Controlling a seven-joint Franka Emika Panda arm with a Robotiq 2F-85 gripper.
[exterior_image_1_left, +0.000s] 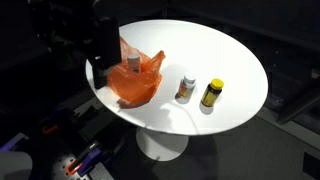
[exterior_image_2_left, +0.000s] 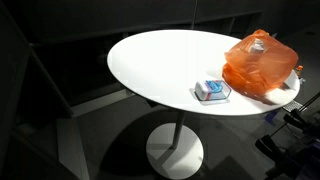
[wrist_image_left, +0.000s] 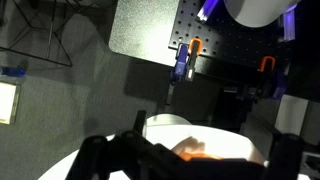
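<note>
A crumpled orange plastic bag (exterior_image_1_left: 135, 82) rests on the round white table (exterior_image_1_left: 208, 45). A small white container (exterior_image_1_left: 133, 63) sticks up from the opening of the bag. To the right in the first exterior view stand a white-capped bottle (exterior_image_1_left: 186, 88) and a dark bottle with a yellow cap (exterior_image_1_left: 211, 94). A small white and blue box (exterior_image_2_left: 211, 91) lies beside the bag (exterior_image_2_left: 258, 68) in the second exterior view. In the wrist view my gripper is open, its dark fingers wide apart, with the table edge and a strip of orange bag visible between them.
My dark arm (exterior_image_1_left: 75, 50) covers the upper left of the first exterior view. The far part of the table (exterior_image_2_left: 160, 60) is bare. The wrist view also shows the robot's perforated base plate (wrist_image_left: 235, 55) and a dark floor (wrist_image_left: 85, 120).
</note>
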